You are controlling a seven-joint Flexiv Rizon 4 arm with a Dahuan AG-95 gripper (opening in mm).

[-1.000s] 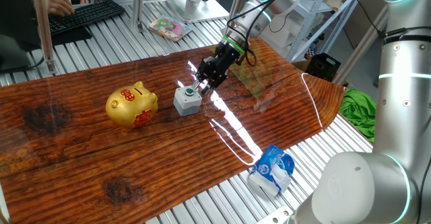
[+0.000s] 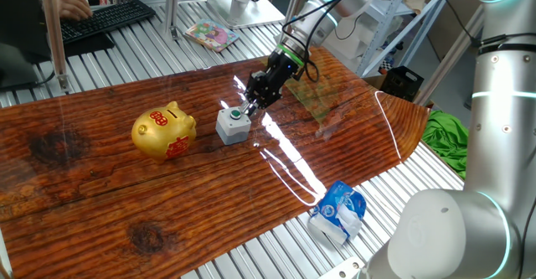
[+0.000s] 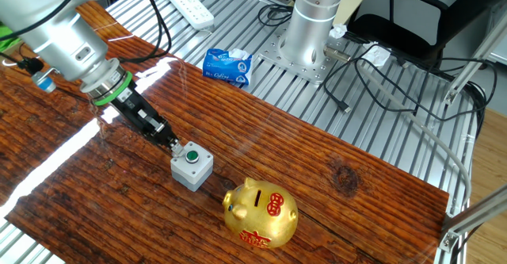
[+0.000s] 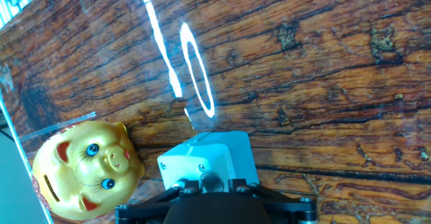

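A small pale box (image 2: 234,126) with a round green button (image 2: 235,114) on top sits on the wooden tabletop. My gripper (image 3: 177,148) reaches down at a slant, its tips at the edge of the button (image 3: 192,157) on the box (image 3: 192,173). Whether they touch the button cannot be made out. In the wrist view the box (image 4: 232,153) lies just beyond the gripper, whose dark body hides part of the box. A golden piggy bank (image 2: 164,131) with red markings stands beside the box, apart from it.
A blue tissue pack (image 2: 339,211) lies at the table's edge. A power strip (image 3: 188,6) and loose cables rest on the slatted metal surface. Bright light reflections cross the wood. Around the piggy bank (image 3: 261,212) the wooden top is largely clear.
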